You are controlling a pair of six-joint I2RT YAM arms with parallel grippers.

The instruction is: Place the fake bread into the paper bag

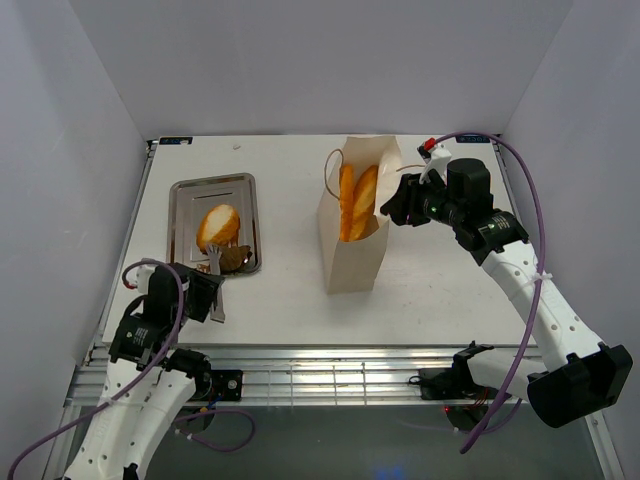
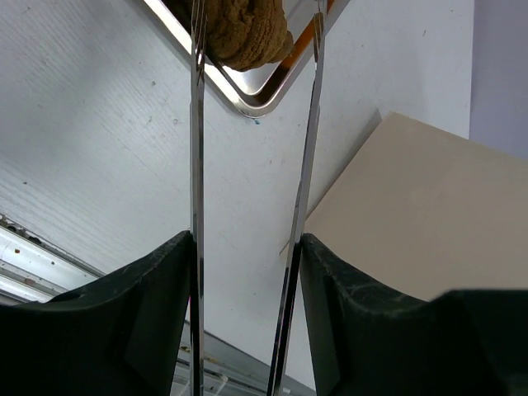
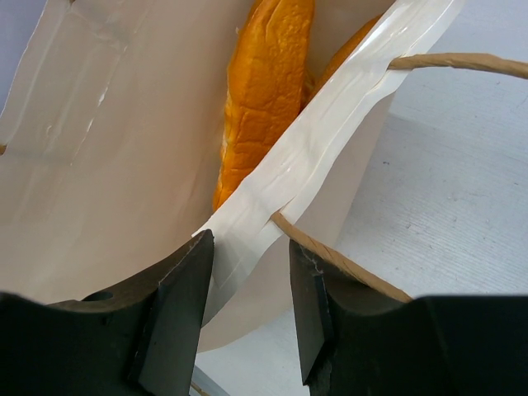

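Fork-tipped metal tongs (image 2: 302,186) are held in my left gripper, one arm against each finger, the arms spread apart. Their tips straddle a ridged brown bread (image 2: 246,37) at the tray's near corner; whether they touch it I cannot tell. Behind it in the top view lies a round golden bread (image 1: 217,226). The paper bag (image 1: 352,268) stands upright and open, with two long loaves (image 1: 346,200) inside. My right gripper is open at the bag's rim, one finger inside and one outside, with a gap beside the paper.
The metal tray (image 1: 183,200) lies at the left of the white table (image 1: 290,200). Between tray and bag the table is clear. Twisted paper handles (image 3: 342,264) stick out by the right gripper. A metal rail (image 1: 300,370) runs along the front edge.
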